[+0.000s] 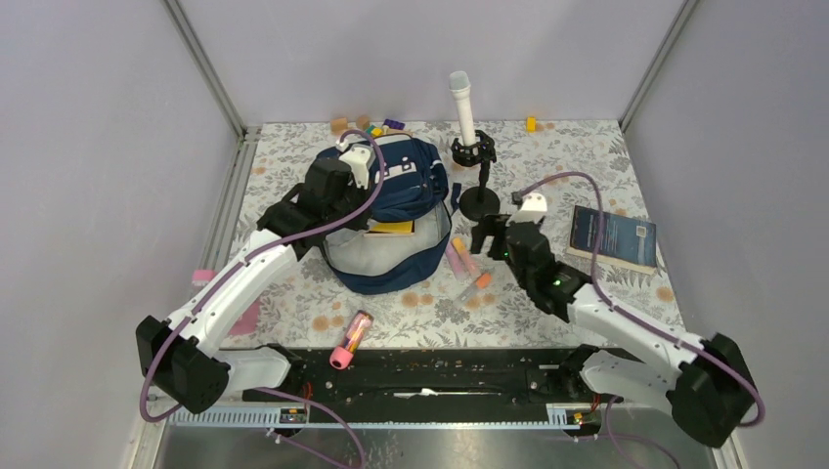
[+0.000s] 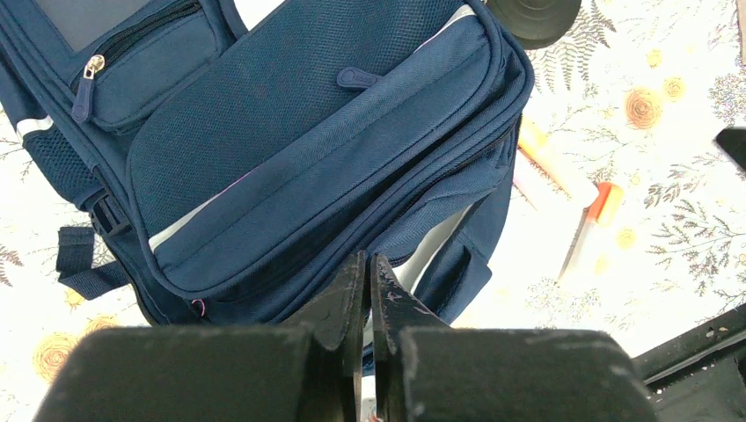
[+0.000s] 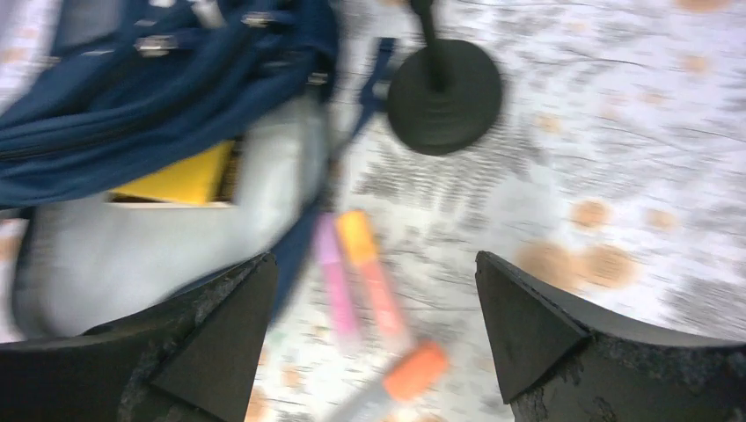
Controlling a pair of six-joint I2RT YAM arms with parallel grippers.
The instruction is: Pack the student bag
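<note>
The navy backpack (image 1: 391, 264) lies with its main compartment spread open, grey lining showing, and a yellow book (image 3: 171, 176) inside under the upper flap. My left gripper is shut at the bag's upper section, the edge of the flap pinched between its fingers. My right gripper stands open right of the bag, above the table, fingers apart with nothing held. Beside the bag lie a pink marker (image 3: 334, 272), an orange-capped one (image 3: 378, 290) and another with an orange cap (image 3: 413, 374). A blue book (image 1: 616, 234) lies at the right.
A black stand (image 1: 479, 203) holding a white tube (image 1: 462, 103) is behind the markers. A pink-capped tube (image 1: 354, 334) lies at the front edge. Small blocks sit along the back.
</note>
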